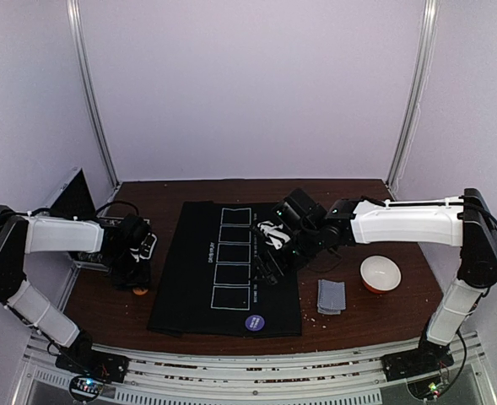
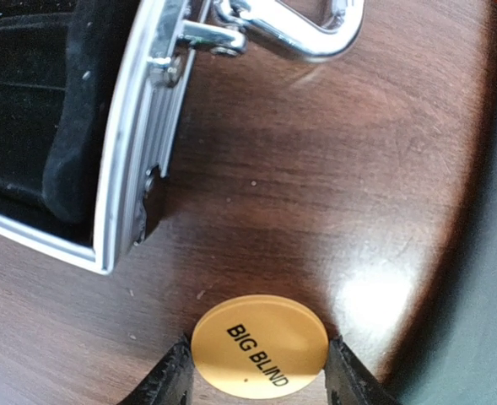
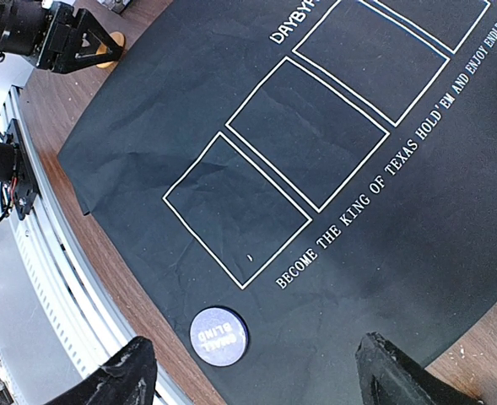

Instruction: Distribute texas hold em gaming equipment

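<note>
A yellow BIG BLIND disc [image 2: 259, 344] is held in my left gripper beside the open silver case [image 2: 123, 143]. My left gripper has its fingers either side of the disc, close against it; whether they grip it is unclear. The black mat [image 1: 189, 304] in the middle carries printed card boxes and a SMALL BLIND disc [image 3: 218, 336] near its front edge, purple in the top view. My right gripper hangs open over the mat, nothing between its fingers.
Grey cards [image 1: 331, 297] lie right of the mat, with a white bowl [image 1: 380, 271] beyond them. The back right of the table [image 1: 349, 189] is bare.
</note>
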